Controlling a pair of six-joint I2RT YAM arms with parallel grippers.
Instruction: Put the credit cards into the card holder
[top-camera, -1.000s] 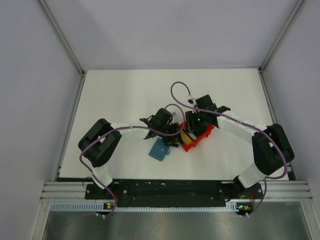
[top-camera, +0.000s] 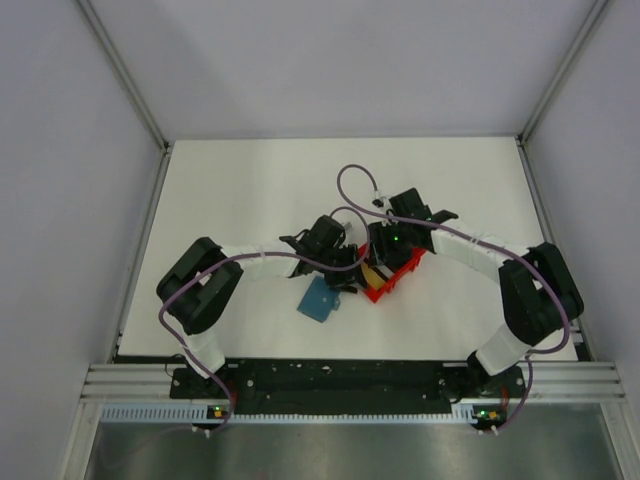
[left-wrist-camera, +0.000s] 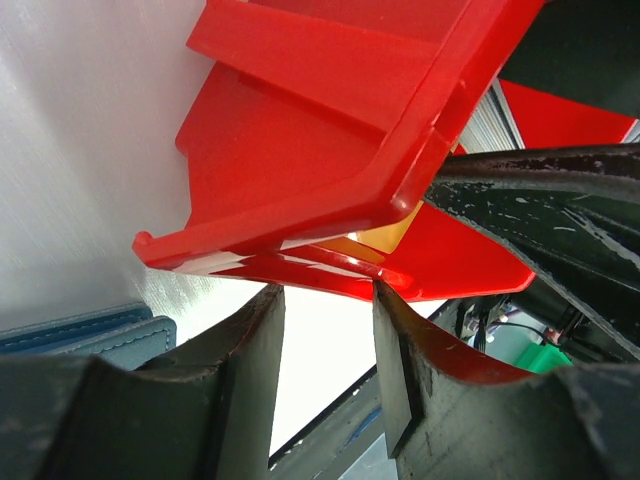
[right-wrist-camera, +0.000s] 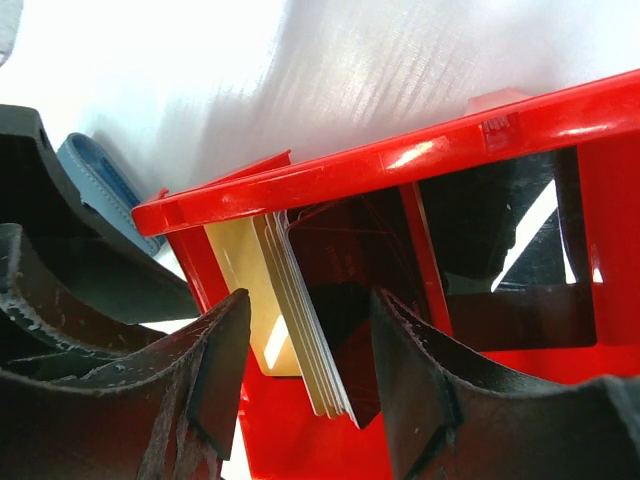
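Note:
Cards with pale edges (right-wrist-camera: 308, 320) stand in the red box (right-wrist-camera: 400, 160), leaning beside a gold card (right-wrist-camera: 240, 270) and a dark card (right-wrist-camera: 345, 265). Over the box my right gripper is part open, one finger on either side of the cards; contact cannot be judged. My left gripper has its fingers apart at the box's lower rim, and whether they touch it is unclear. The blue card holder (top-camera: 318, 298) lies flat left of the box, its edge also showing in the left wrist view.
A divider (right-wrist-camera: 425, 260) separates the cards from a compartment with dark contents (right-wrist-camera: 505, 240). Both arms crowd round the box. White table (top-camera: 230, 180) is clear at the back and front.
The right gripper has shifted slightly above the red box, and its cable has swayed. The left arm and blue holder look unmoved, but the box has turned slightly, its right end toward the back.

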